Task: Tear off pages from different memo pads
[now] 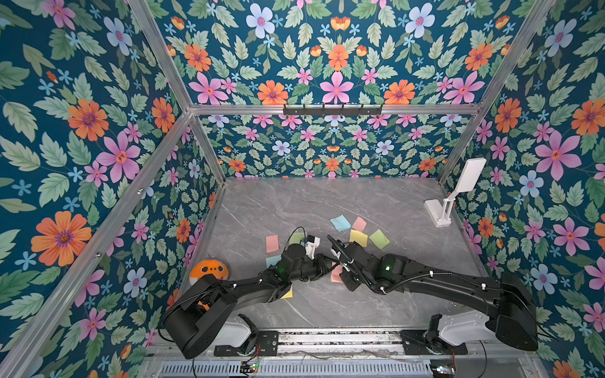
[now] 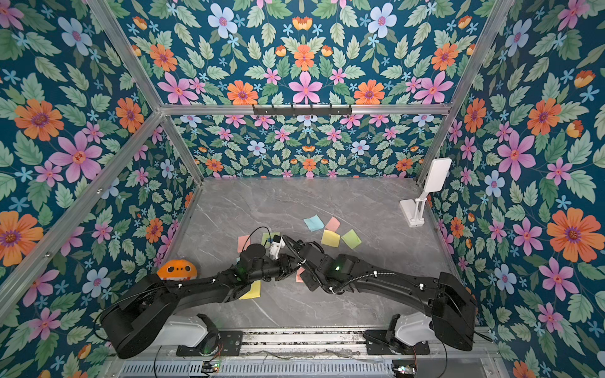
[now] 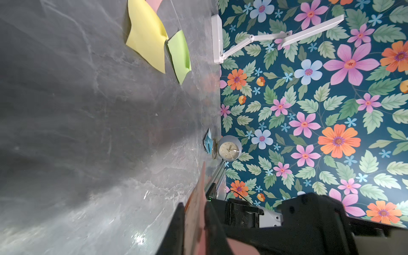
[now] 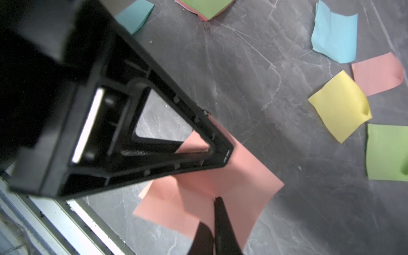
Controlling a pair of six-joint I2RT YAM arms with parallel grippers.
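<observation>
In the right wrist view, a pink memo pad (image 4: 250, 180) is held above the grey table between my left gripper's fingers, with a pink top page (image 4: 193, 204) curling up from the pad. My right gripper is shut on that curled page at the bottom of the view. The tip of my left gripper reaches over the pad from the left. Seen from the left wrist, the fingers of the left gripper stand part open, with pink paper (image 3: 197, 212) showing upright in the gap. In the top left view both arms nearly meet over the pink pad (image 1: 337, 274).
Loose blue (image 1: 340, 223), pink (image 1: 359, 224), yellow (image 1: 358, 238) and green sheets (image 1: 379, 238) lie behind the right arm. More memo pads sit around the left arm, including a pink pad (image 1: 271, 243). A white lamp (image 1: 438, 213) stands back right. The table's rear is otherwise clear.
</observation>
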